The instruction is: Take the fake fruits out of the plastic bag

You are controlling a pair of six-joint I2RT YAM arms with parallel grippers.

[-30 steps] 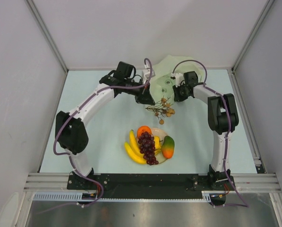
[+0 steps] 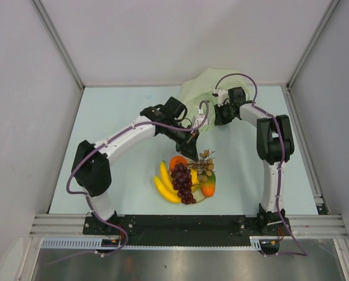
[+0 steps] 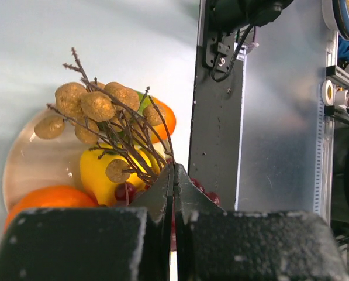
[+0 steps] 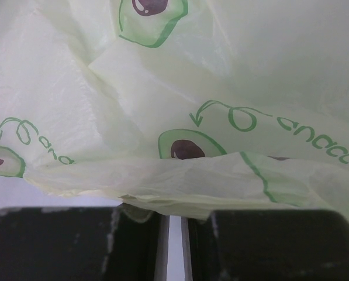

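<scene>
A longan bunch [image 3: 97,106] hangs by thin twigs from my left gripper, which is shut on them, over a plate [image 3: 37,167] of fruit: bananas [image 2: 167,190], an orange [image 2: 176,161], grapes [image 2: 183,184], a mango [image 2: 207,184] and a yellow fruit [image 3: 98,172]. The pale plastic bag [image 2: 197,85] with avocado prints lies at the back centre-right. My right gripper is at it, the bag fills most of the right wrist view; a narrow gap shows between the fingers, their tips partly hidden by the bag's edge.
The white table [image 2: 110,193] is clear at the front left and the right front. Walls stand at the back and sides; a dark rail runs along the front edge.
My left gripper has come forward from the bag with the longan bunch, which is now over the fruit plate. The right arm has hardly moved.
</scene>
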